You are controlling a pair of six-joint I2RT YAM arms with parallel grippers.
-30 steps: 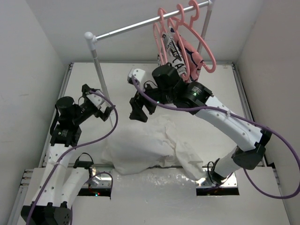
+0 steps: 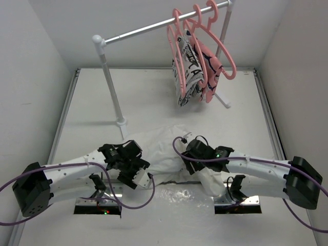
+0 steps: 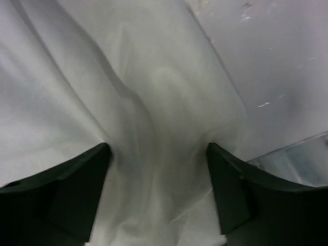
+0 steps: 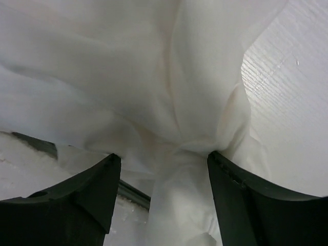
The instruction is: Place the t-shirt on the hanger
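A white t-shirt [image 2: 159,146] lies crumpled on the table between my two arms, partly hidden under them. Folds of the shirt [image 3: 154,102] run between the parted fingers of my left gripper, down at the cloth's left front part. Over at the right, my right gripper also has its fingers apart, with a bunched ridge of the shirt [image 4: 177,118] between them. Neither pair of fingers is closed on the cloth. Pink hangers hang from the rail above; the rightmost hanger [image 2: 233,64] holds a pink patterned garment.
A white rail [image 2: 154,26] crosses the back on posts. A black-and-white garment [image 2: 191,64] and a pink patterned one [image 2: 209,61] hang from it. Bare table [image 2: 138,92] shows behind the shirt.
Both arms have come down from above the table to the shirt. The left gripper has moved right and forward, the right one forward and slightly right. The hanging things look the same.
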